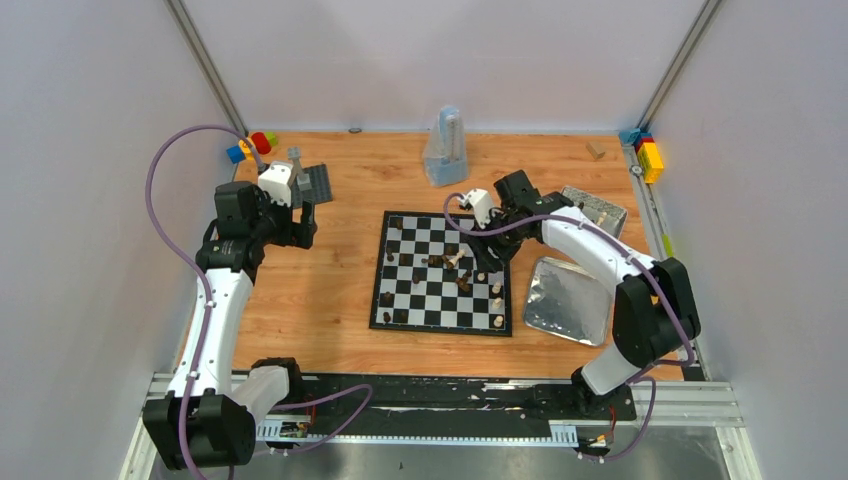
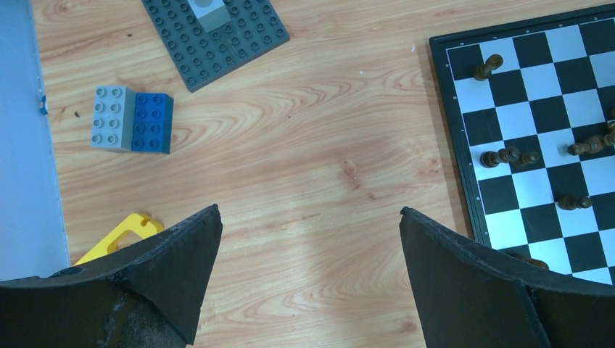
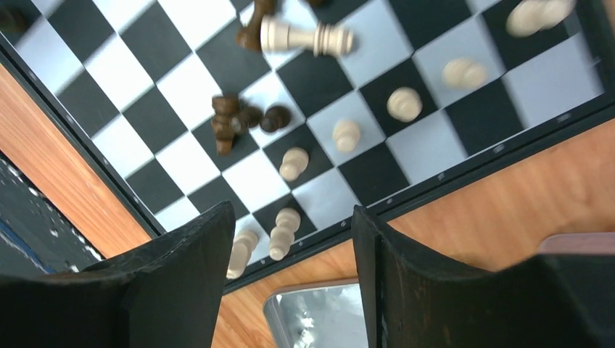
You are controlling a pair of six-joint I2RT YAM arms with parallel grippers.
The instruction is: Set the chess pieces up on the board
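Observation:
The chessboard (image 1: 440, 329) lies mid-table with light and dark pieces on it. My right gripper is open above its right side; between and beyond its fingers the right wrist view shows a light piece (image 3: 283, 233) standing near the edge and a light pawn (image 3: 294, 164). A light piece (image 3: 308, 38) lies on its side against a dark one. Close by, a dark piece (image 3: 223, 125) also appears to lie down. My left gripper hangs open and empty over bare wood, left of the board. Dark pieces (image 2: 500, 156) stand or lie on the board's left half.
A silver tray (image 1: 568, 333) lies right of the board, with a patterned tray (image 1: 615, 222) holding pieces behind it. A clear bag (image 1: 446, 150) stands at the back. Toy bricks (image 2: 113, 118) and a grey baseplate (image 2: 212, 65) are at the left. Bare wood separates them from the board.

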